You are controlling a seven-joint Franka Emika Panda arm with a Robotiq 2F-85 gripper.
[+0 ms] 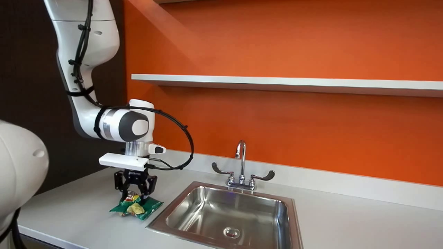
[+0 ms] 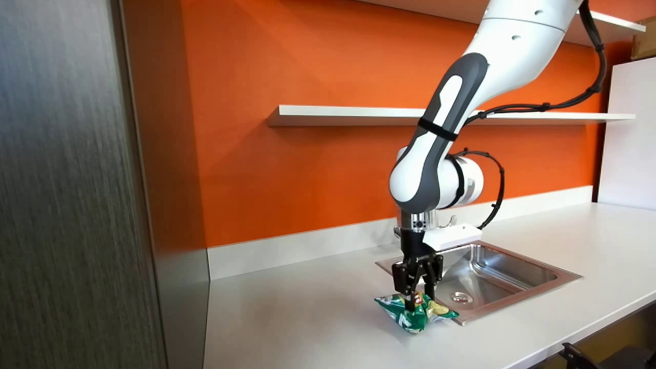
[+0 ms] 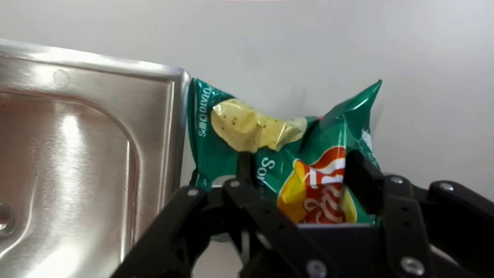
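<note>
A green bag of potato chips [image 1: 137, 209] lies on the counter just left of the sink in exterior view 1. My gripper [image 1: 133, 199] points straight down over it, its fingers lowered on either side of the bag's middle. In the wrist view the bag [image 3: 287, 139] is crumpled between two dark fingers, one [image 3: 245, 166] over the green panel and the other [image 3: 360, 178] against the red and yellow logo. The fingers stand part way apart, and the bag bulges up between them. Exterior view 2 shows the same bag [image 2: 418, 313] resting on the counter under the gripper [image 2: 419, 302].
The steel sink [image 1: 170, 215] is right beside the bag; in the wrist view its rim [image 3: 178, 116] almost touches the bag's end. A faucet [image 1: 242, 162] with two handles stands behind it. A white shelf [image 1: 290, 82] runs along the orange wall. Bare counter [image 2: 295, 313] lies on the other side.
</note>
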